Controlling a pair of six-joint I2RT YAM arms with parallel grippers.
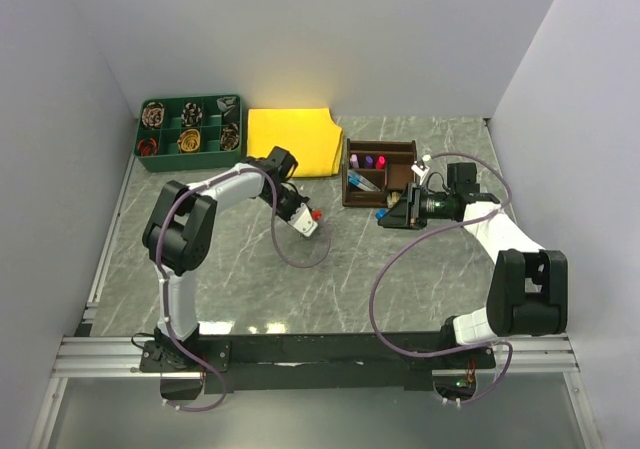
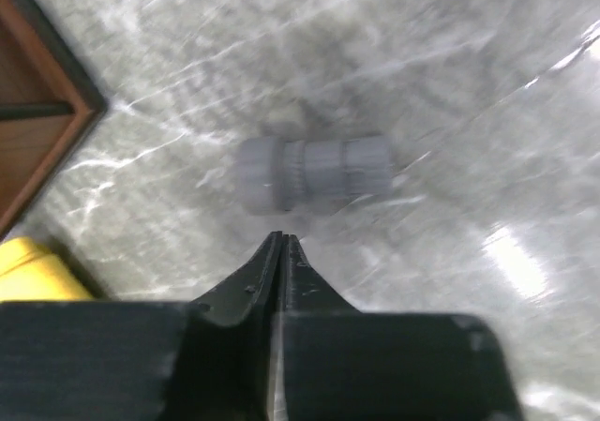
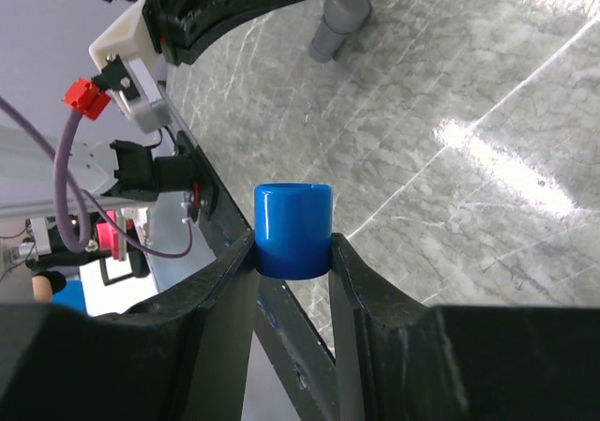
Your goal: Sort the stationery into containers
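Note:
On the marbled table lies a grey ribbed cylinder (image 2: 314, 171), seen in the left wrist view just beyond the fingertips. My left gripper is shut, with nothing visible between its fingers. In the right wrist view, the same grey cylinder (image 3: 339, 20) shows near the left gripper's dark tip; from the top it is not made out. My right gripper is shut on a blue cylinder (image 3: 293, 229), held above the table. From the top, its blue end (image 1: 381, 213) shows just in front of the brown organizer (image 1: 347, 191), which has several coloured markers inside.
A green compartment tray (image 1: 162, 164) with several coiled items stands at the back left. Beside it lies a yellow sheet (image 1: 290, 141). A small red part (image 1: 316, 215) shows by the left arm. The front middle of the table is clear.

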